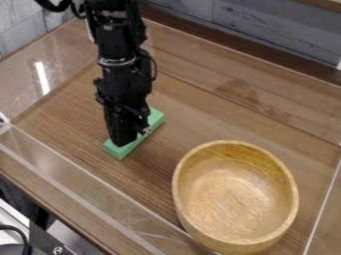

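Note:
The black robot arm hangs from the top left down to my gripper, which is low over a green rectangular block on the wooden table. The fingertips overlap the block's left part in this view; I cannot tell whether they touch it. The gripper looks shut, and nothing shows held between its fingers.
A large empty yellow oval bowl stands at the right front. The back and right of the table are otherwise clear. Grey walls edge the back, and dark cables lie at the lower left.

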